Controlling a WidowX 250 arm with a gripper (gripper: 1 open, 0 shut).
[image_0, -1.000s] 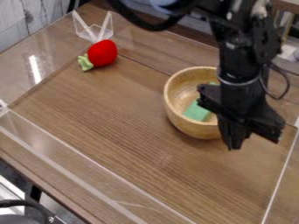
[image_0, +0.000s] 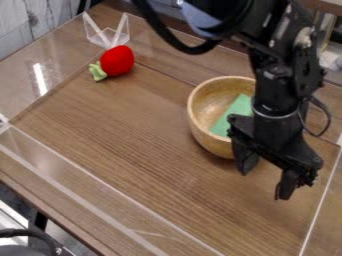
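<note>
My gripper (image_0: 267, 170) is low at the right, its black fingers spread open over the wooden table (image_0: 120, 160), just in front of a tan bowl (image_0: 205, 110). The bowl holds a green object (image_0: 231, 106), partly hidden behind the arm. I see nothing between the fingers.
A red round object (image_0: 116, 59) with a small pale green piece (image_0: 98, 71) beside it lies at the back left, near a translucent crumpled item (image_0: 107, 28). The left and front of the table are otherwise clear.
My gripper has moved down and toward the front, its fingers now lower over the table. The bowl and the objects at the back left look unmoved.
</note>
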